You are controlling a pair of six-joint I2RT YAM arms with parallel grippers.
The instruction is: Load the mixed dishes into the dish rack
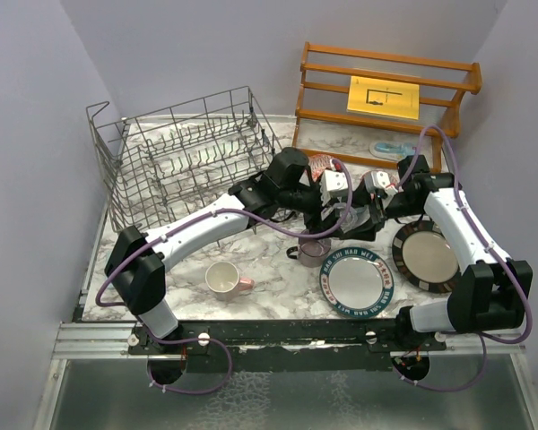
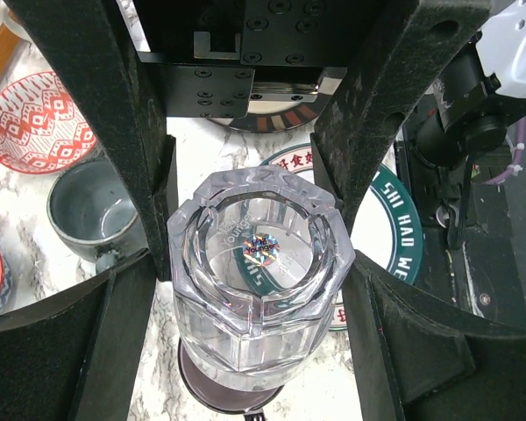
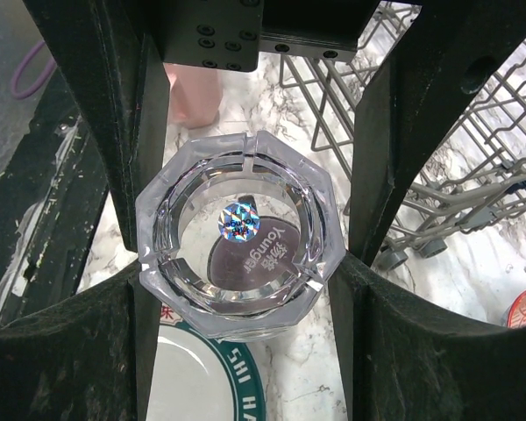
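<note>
A clear faceted glass [image 2: 245,307] hangs above the counter, between the fingers of both grippers, which face each other. Against its sides press the fingers of my left gripper, shut on it. The right gripper's fingers flank the same glass [image 3: 241,307]; whether my right gripper still grips it is unclear. Below lie a green-rimmed plate [image 1: 357,282], a brown-rimmed plate [image 1: 428,256] and a dark mauve mug [image 1: 314,252]. A pale pink mug [image 1: 222,279] stands farther left. The wire dish rack [image 1: 184,170] fills the back left, with no dishes visible in it.
A red patterned bowl [image 2: 37,123] and a grey mug [image 2: 101,206] stand near the grippers. At the back right is a wooden rack [image 1: 390,61] with a yellow card [image 1: 383,97]. Bare counter shows around the pink mug.
</note>
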